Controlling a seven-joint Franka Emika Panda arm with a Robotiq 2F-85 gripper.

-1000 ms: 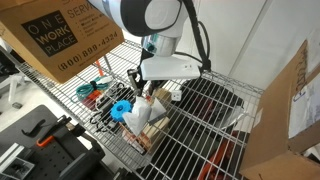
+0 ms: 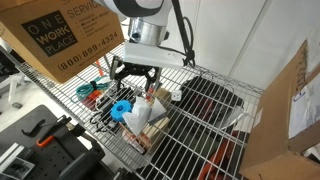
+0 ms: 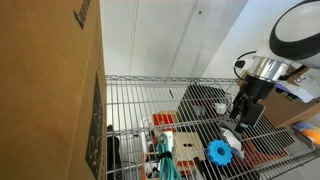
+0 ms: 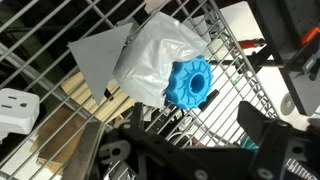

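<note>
My gripper (image 2: 137, 82) hangs open above the wire rack, with nothing between its fingers. In the wrist view its two dark fingers are spread wide at the lower edge. Just past them lies a blue ring-shaped part (image 4: 190, 83) with a scalloped rim, resting on the rack. Touching it is a crumpled, clear-white plastic bag (image 4: 158, 60). Beside the bag is a flat grey triangular piece (image 4: 100, 58). Exterior view 2 shows the blue part (image 3: 219, 152) below and left of the gripper (image 3: 240, 108).
A white outlet-like block (image 4: 18, 108) sits at the wrist view's left. Teal cable (image 3: 166, 160) lies on the rack. Large cardboard boxes flank it, one printed (image 2: 65, 38), one at right (image 2: 275, 120). Some wire mesh at front right is bare.
Over the last second my gripper has shifted left in exterior view 1. The things on the rack have not visibly moved.
</note>
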